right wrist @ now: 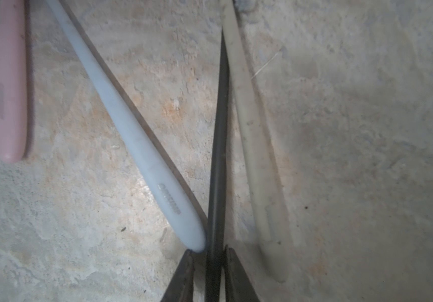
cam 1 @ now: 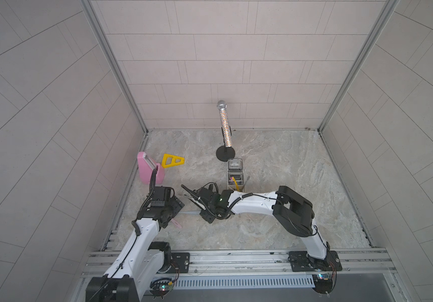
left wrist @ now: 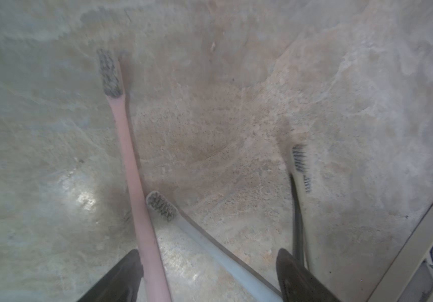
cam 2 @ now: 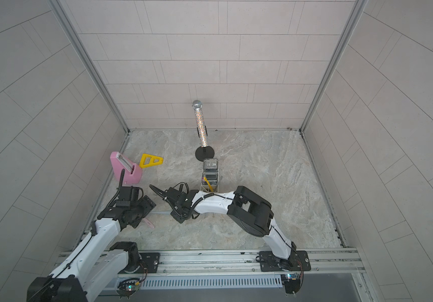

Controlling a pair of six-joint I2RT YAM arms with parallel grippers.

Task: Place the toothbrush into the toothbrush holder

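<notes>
On the table lie four toothbrushes: a pink one (left wrist: 131,171), a light blue one (right wrist: 130,136), a black one (right wrist: 218,136) and a beige one (right wrist: 256,146). The black brush runs between the fingers of my right gripper, which is part open; a small gap shows on the brush's left side. Beside that gap is the blue handle's end. My left gripper stands open above the pink and blue brushes. In the top left view the wire holder (cam 1: 235,165), behind the right arm, contains a yellow item (cam 1: 235,183).
A pink container (cam 1: 148,168) and a yellow triangular frame (cam 1: 172,160) stand at the back left. A microphone-like object on a black round base (cam 1: 225,153) is behind the holder. The table's right side is clear.
</notes>
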